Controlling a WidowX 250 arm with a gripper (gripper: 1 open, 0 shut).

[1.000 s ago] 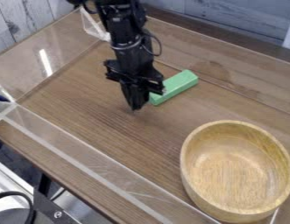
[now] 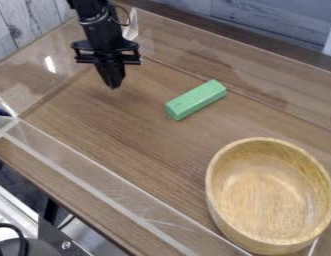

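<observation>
My gripper (image 2: pixel 116 81) is at the upper left of the camera view, over bare wooden table (image 2: pixel 134 170), its fingers pointing down and close together, with nothing visible between them. A green block (image 2: pixel 196 100) lies right of centre, some way to the right of and a little below the gripper in the picture, apart from it.
A large round tan bowl (image 2: pixel 265 192) stands at the lower right. Black cable shows at the bottom left corner, and clear plastic edging runs along the left. The centre and lower middle of the table are clear.
My gripper has moved up and to the left in the picture, away from the green block, which was partly behind it a second ago. The bowl has not moved.
</observation>
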